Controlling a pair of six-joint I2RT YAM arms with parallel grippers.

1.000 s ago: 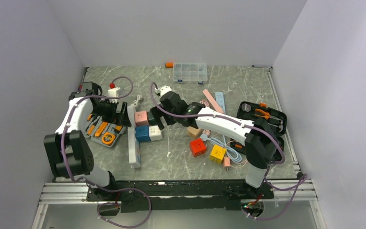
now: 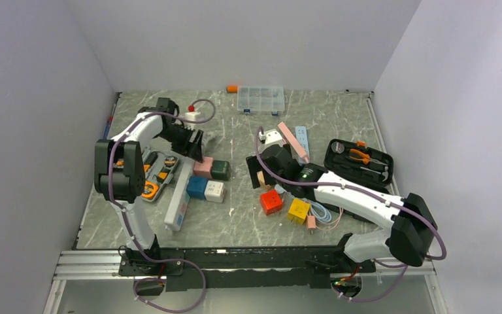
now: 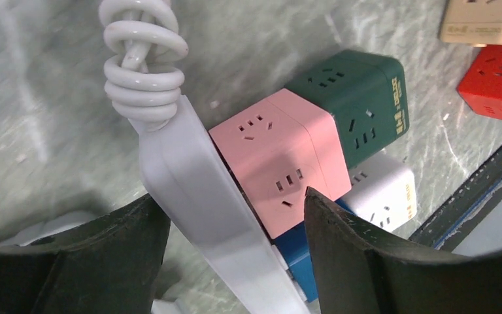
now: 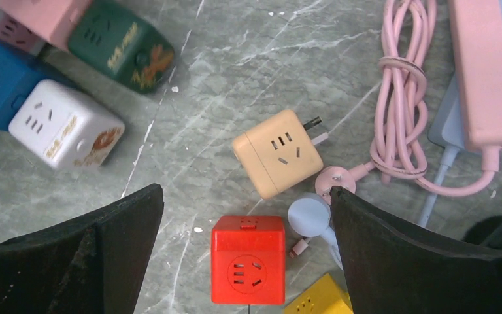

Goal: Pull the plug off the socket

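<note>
In the left wrist view the white power strip [image 3: 202, 190] runs diagonally, its coiled white cord at the far end. A pink socket cube [image 3: 281, 157] sits against its side, with a green cube [image 3: 359, 98] beyond. My left gripper is shut around the strip: one finger lies along the strip's outer side, the other overlaps the pink cube's near edge. Blue [image 3: 301, 255] and white [image 3: 382, 193] cubes are partly hidden by that finger. In the right wrist view my right gripper stands open, nothing held, above the table.
Beige [image 4: 278, 154], red [image 4: 248, 261] and yellow [image 4: 320, 297] cubes lie below the right gripper, with a bundled pink cord [image 4: 402, 98] beside them. A grey toolbox [image 2: 163, 170] is left of the strip. Bare table lies between the two groups of cubes.
My left gripper has moved right. The white strip has turned from upright to slanted in the top view, and its cubes have shifted with it. The right arm has swung right, away from them.
</note>
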